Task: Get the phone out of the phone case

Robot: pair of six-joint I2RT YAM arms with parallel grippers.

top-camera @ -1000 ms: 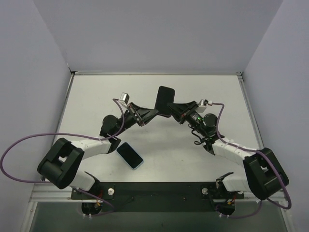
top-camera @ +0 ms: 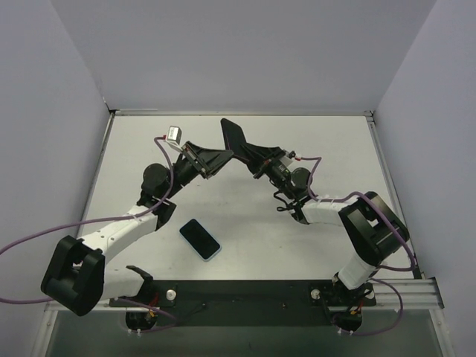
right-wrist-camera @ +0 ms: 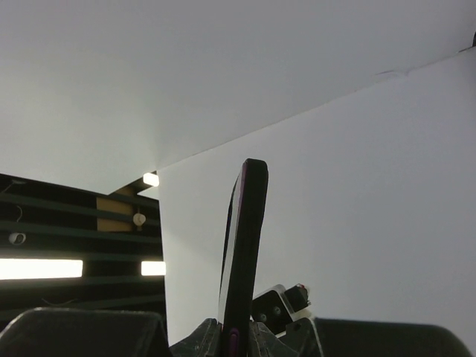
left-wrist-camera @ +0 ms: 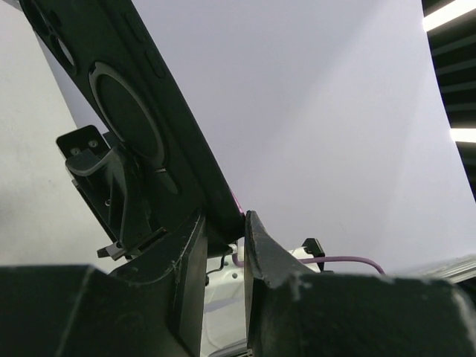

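Observation:
A black phone case [top-camera: 233,137] is held up over the table, tilted nearly edge-on in the top view. Its back, with a round ring [left-wrist-camera: 128,111] and camera cutouts, faces the left wrist view; I cannot tell whether a phone sits inside. My left gripper [top-camera: 227,155] has its fingertips around the case's lower end. From the other side my right gripper [top-camera: 242,153] is shut on the case [right-wrist-camera: 247,230], which stands upright between its fingers in the right wrist view. A dark phone-shaped slab [top-camera: 200,239] with a pale edge lies on the table.
The white table [top-camera: 297,134] is bare at the back and on the right. Grey walls [top-camera: 238,59] enclose it at the back and sides. Purple cables [top-camera: 74,225] trail along both arms.
Both grippers and the case have shifted left and slightly toward the back. The case has turned from showing its broad face to nearly edge-on. The slab on the table has stayed put.

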